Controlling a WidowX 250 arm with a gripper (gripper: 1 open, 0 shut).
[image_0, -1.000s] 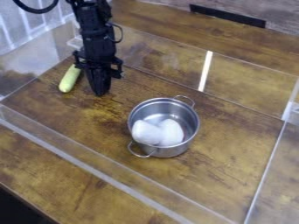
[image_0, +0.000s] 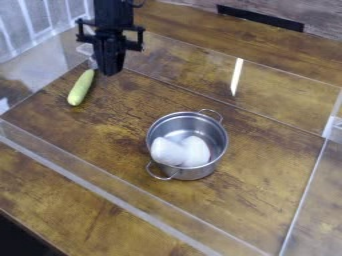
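Observation:
My black gripper (image_0: 112, 66) hangs at the top left, shut, with nothing visible between its fingers, above the back part of the table. A pale green elongated vegetable (image_0: 80, 88) lies on the wood just below and left of it. A steel pot (image_0: 203, 171) with two side handles stands at the centre right, holding white rounded objects (image_0: 181, 150).
Clear plastic walls (image_0: 326, 170) border the wooden table (image_0: 120, 190). A white strip (image_0: 237, 77) is at the back right. The front and right of the table are bare.
My gripper has risen up and back, away from the wood beside the green vegetable. The vegetable and pot look unmoved.

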